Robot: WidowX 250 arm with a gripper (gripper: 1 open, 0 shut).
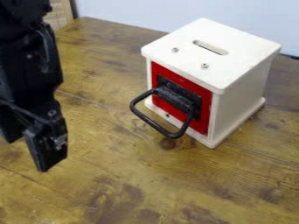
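Note:
My black gripper (26,140) hangs at the left edge of the view, partly out of frame, over the wooden table and apart from the box; whether its fingers are open or shut is hard to tell. A white wooden box (233,105) stands right of centre, with a slot in its top. Its red front (198,122) faces the left and carries a dark panel with a black loop handle (140,105) sticking out.
The wooden table (140,184) is clear in front of the box and between it and the gripper. A pale wall runs along the back.

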